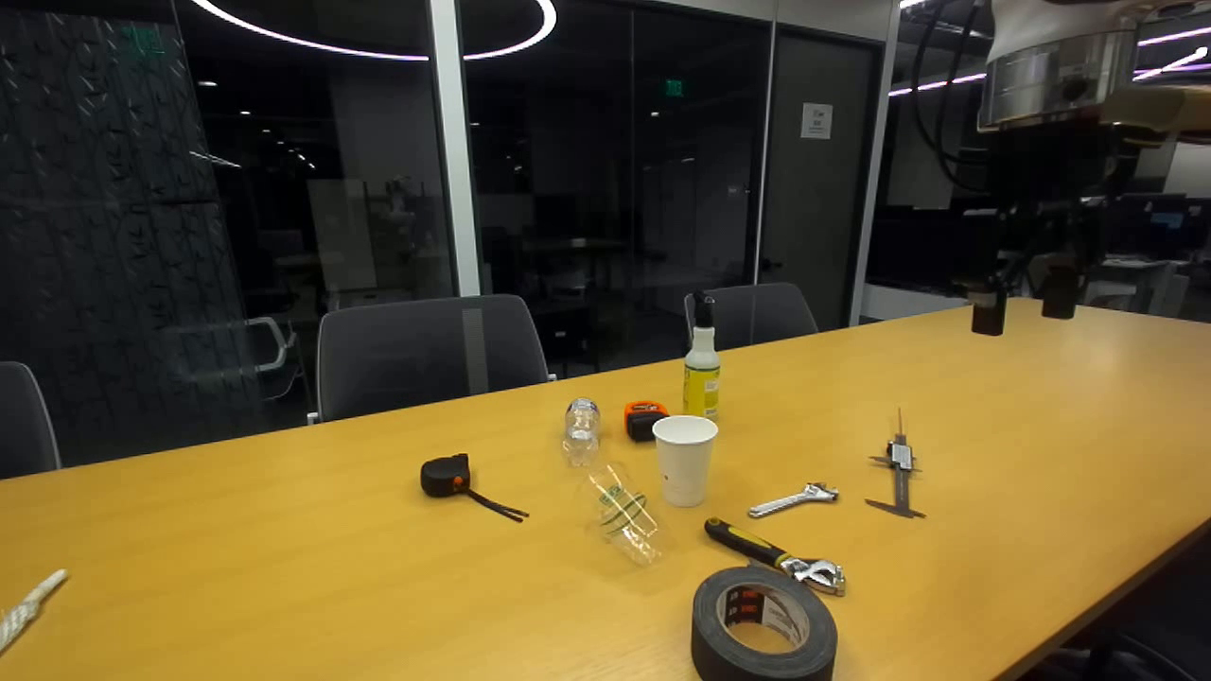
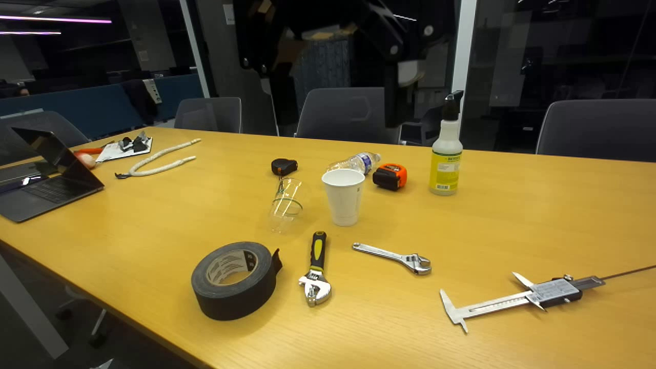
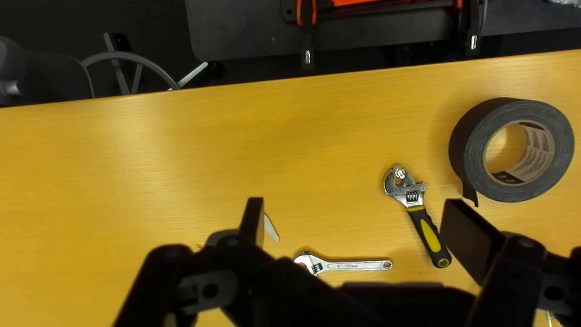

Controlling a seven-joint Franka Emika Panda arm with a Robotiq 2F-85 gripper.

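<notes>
High above the table, my gripper (image 2: 335, 117) is open, its two fingers wide apart and nothing between them. In the wrist view the gripper looks down past a small silver wrench (image 3: 354, 265) and a yellow-and-black adjustable wrench (image 3: 422, 218). A roll of black tape (image 3: 474, 136) lies flat to their right. Upright near the table's middle stands a white paper cup (image 2: 344, 197). Beside it a clear plastic cup (image 2: 287, 206) lies on its side. A digital caliper (image 2: 523, 301) rests at the right front.
Behind the cup are a clear bottle (image 2: 358, 162), an orange tape measure (image 2: 390, 177) and an upright spray bottle (image 2: 446, 163). A black tape measure (image 2: 284, 166) sits left of them. A laptop (image 2: 55, 181) and rope (image 2: 157, 161) occupy the far left. The left front holds the roll of black tape.
</notes>
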